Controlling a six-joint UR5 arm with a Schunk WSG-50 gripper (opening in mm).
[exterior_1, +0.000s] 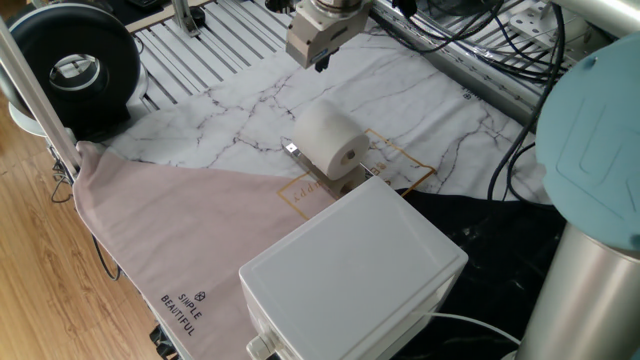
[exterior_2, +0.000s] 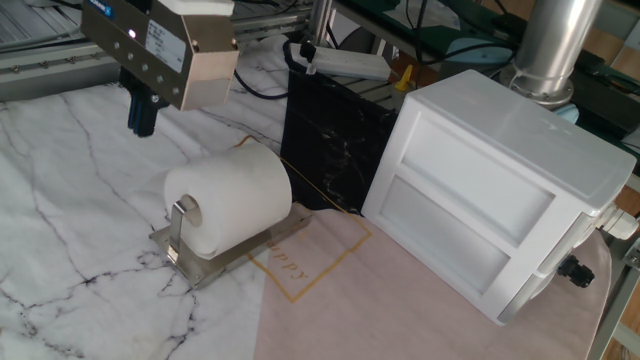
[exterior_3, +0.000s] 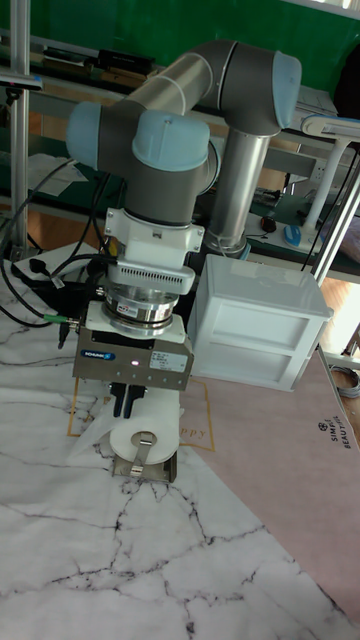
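A white paper roll sits on a metal holder, its axis level, on the marble-patterned part of the cloth. In the second exterior view a bent metal end of the holder passes into the roll's core. My gripper hangs above the table, apart from the roll, with its dark fingers pointing down. They look close together with nothing between them, also in the third exterior view, where the gripper overlaps the roll's upper left side. Seen from the first exterior view, the gripper is behind the roll.
A white drawer box stands near the roll, with its two drawer fronts shut. Black cables run along the table's side. A black ring-shaped object stands at the far left. Much of the marble-patterned cloth is clear.
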